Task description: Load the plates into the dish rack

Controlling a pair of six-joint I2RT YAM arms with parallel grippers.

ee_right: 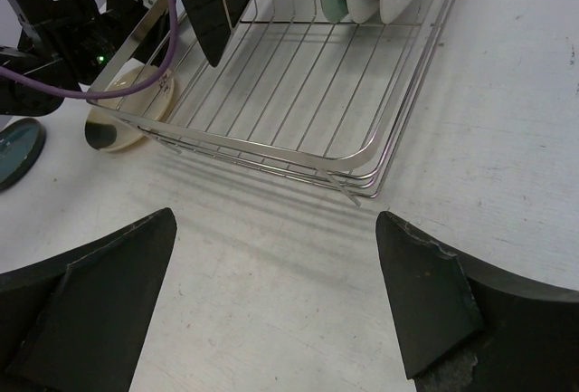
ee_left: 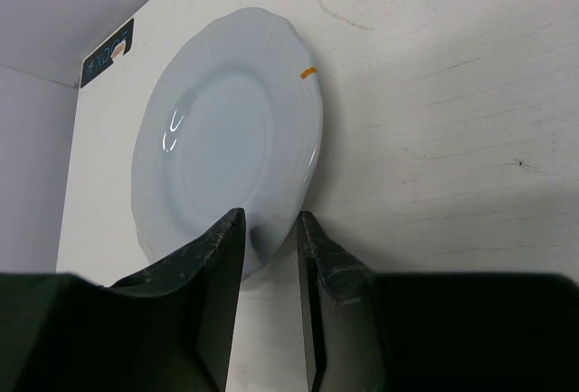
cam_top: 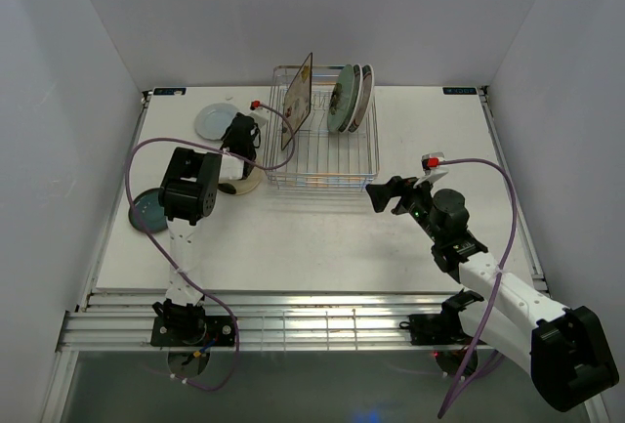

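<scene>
A pale grey-blue plate lies at the back left; in the left wrist view the plate has its right rim at my left gripper's fingertips. That gripper is part open, and whether it grips the rim is unclear. A cream plate lies beside the rack, partly hidden by the left arm; a teal plate lies at the left. The wire rack holds upright plates and a patterned board. My right gripper stands open and empty, right-front of the rack.
The front middle and right of the table are clear. A purple hose from the left arm crosses near the rack's left side. Walls close in at the back and sides.
</scene>
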